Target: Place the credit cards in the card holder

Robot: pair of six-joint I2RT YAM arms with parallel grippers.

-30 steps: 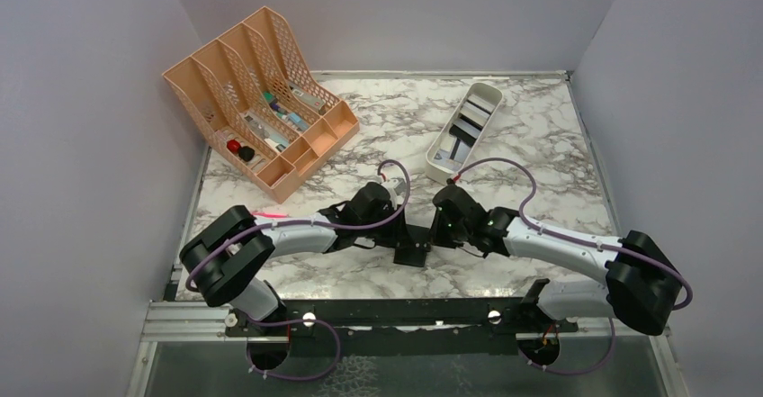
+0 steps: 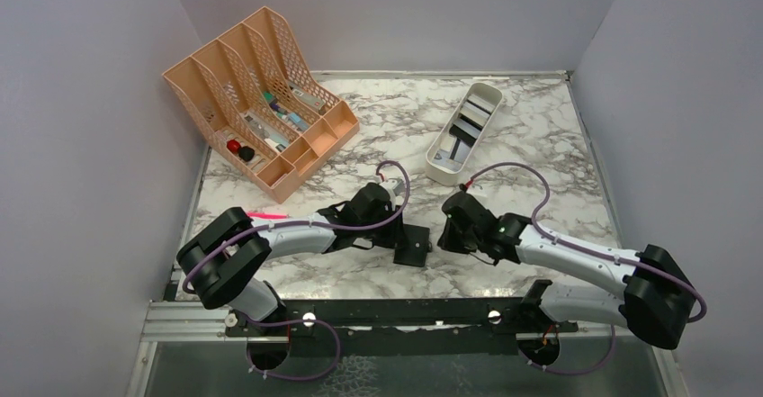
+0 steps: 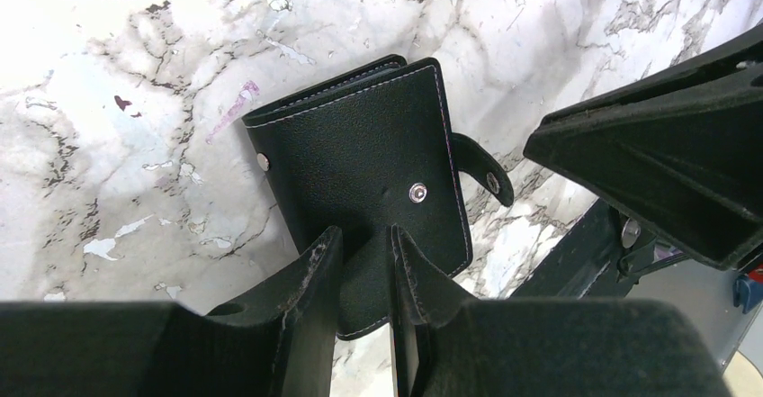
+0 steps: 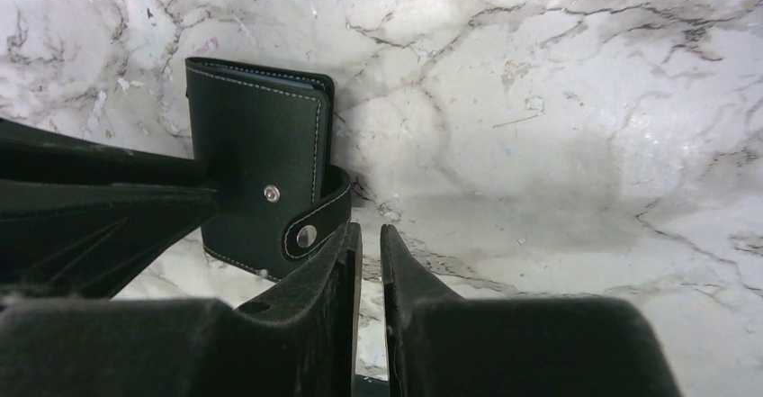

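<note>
The black card holder lies folded on the marble table between the two grippers. Its strap is unfastened, and the strap's snap sits apart from the metal stud on the cover. My left gripper is narrowly open over the holder's lower part, with the holder's lower edge visible between its fingers. To the right of the holder, just off it, my right gripper is shut with nothing showing in it. Inside the fold, a greyish layer shows at the top edge; whether it is a card, I cannot tell.
A long white tray with black and pale items stands behind the right arm. An orange organizer with small objects occupies the back left. A pink object lies behind the left arm. Bare table extends to the right of the tray.
My right gripper has drawn back to the right, from the holder's strap side to a small distance away. The left arm and the holder look almost unmoved.
</note>
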